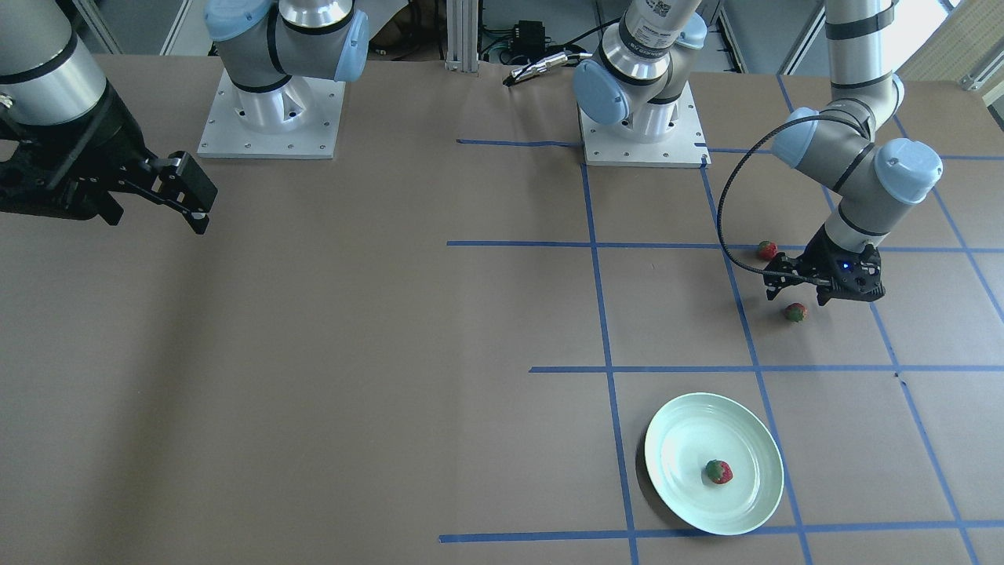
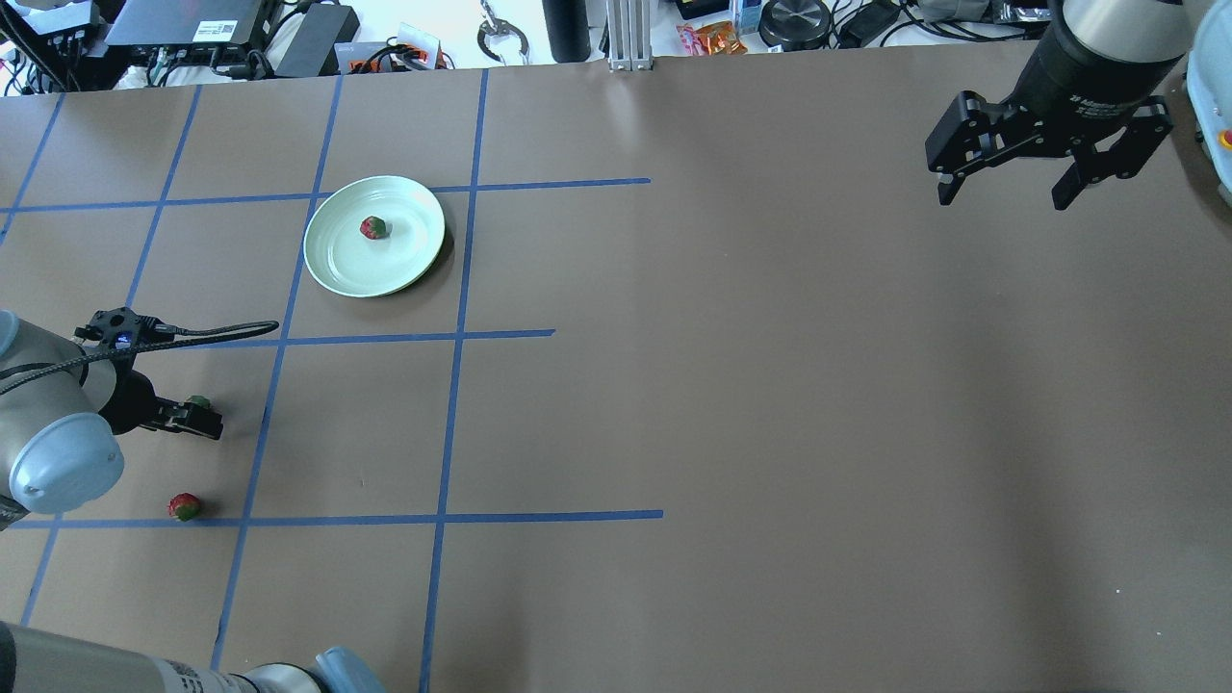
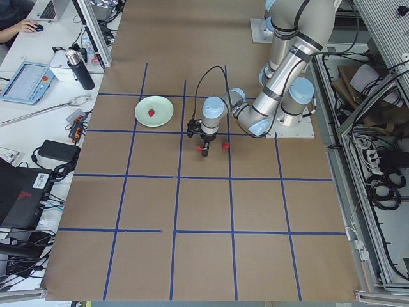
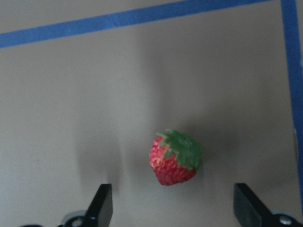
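Note:
My gripper (image 1: 795,290) is low over the gridded table at the right of the front view, between two loose strawberries. One strawberry (image 1: 767,250) lies just behind it, another (image 1: 796,311) just in front. In the wrist view a strawberry (image 4: 171,158) lies centred a little beyond the fingertips, and the gripper stands open with nothing between its fingers. A pale plate (image 1: 678,424) at the front holds one strawberry (image 1: 719,472).
Another arm's black gripper (image 2: 1039,150) hangs at the far side, and more arm bases (image 1: 602,151) stand along the back edge. The middle of the table (image 2: 808,404) is bare.

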